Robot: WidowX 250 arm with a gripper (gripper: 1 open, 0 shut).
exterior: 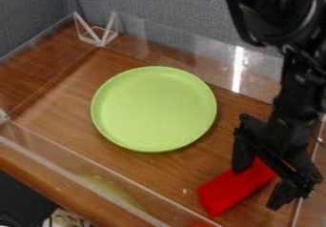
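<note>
My black gripper [270, 170] is down at the right, its open fingers around the upper end of a red block [227, 192] lying on the wooden surface. The block's far end is partly hidden by the gripper. A round green plate [152, 109] lies flat at the centre-left, apart from the gripper and block.
A clear plastic brace [97, 35] stands in the back left corner. Clear low walls edge the wooden surface [51, 83], with a grey padded wall behind. The left part of the surface is clear.
</note>
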